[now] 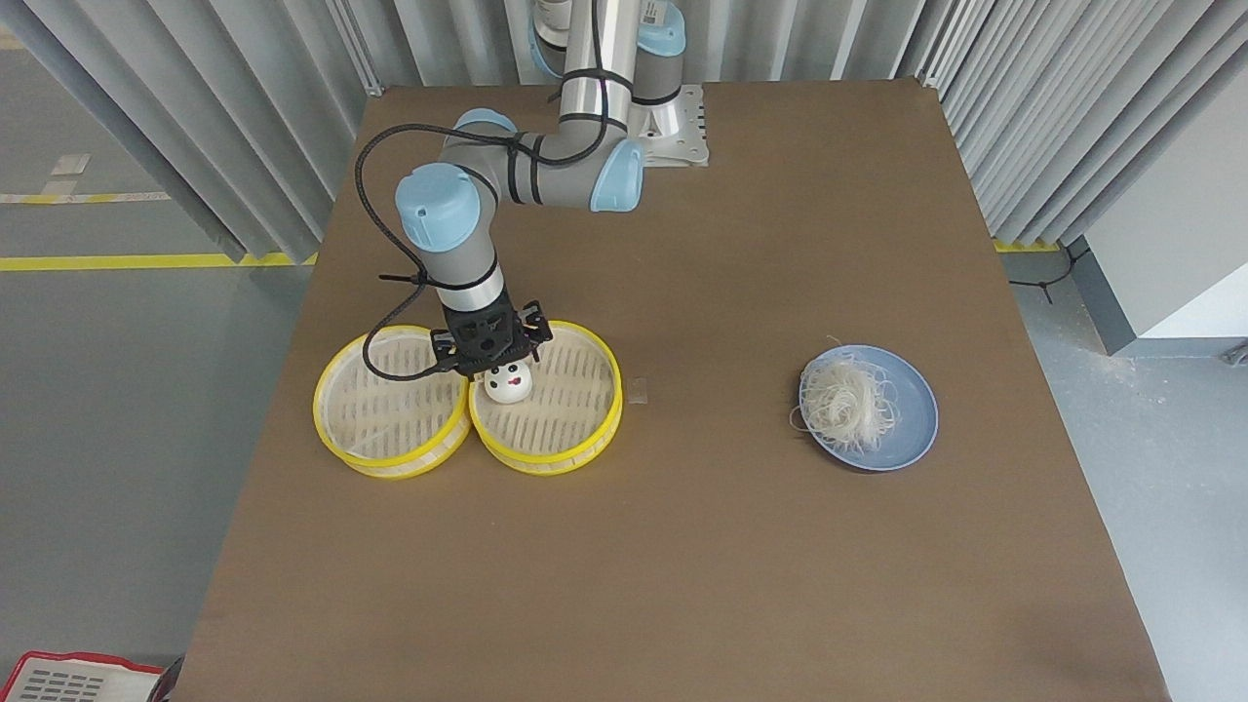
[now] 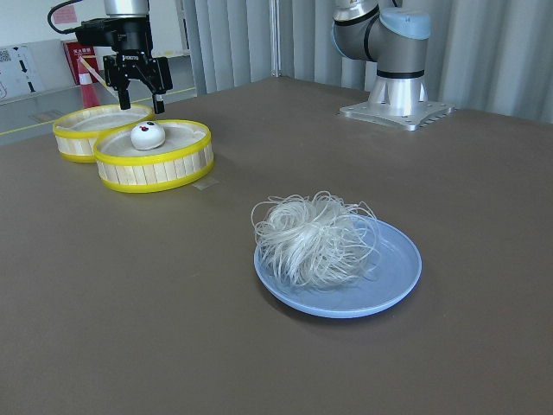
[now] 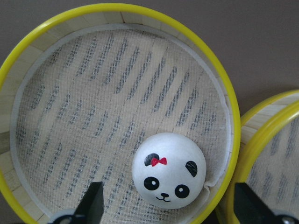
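Note:
A white panda-faced bun with a red bow lies in the right-hand steamer in the front view, a yellow-rimmed basket with a cloth bottom. A second steamer touches it on the left. My gripper hangs over the steamers, a little above and left of the bun in the left camera view, open, with nothing between its fingers. In the wrist view the fingertips show at the lower edge on either side of the bun.
A blue plate with a pile of white noodle-like strands sits on the right side of the brown table. The table's middle and front are clear. The arm's base stands at the back.

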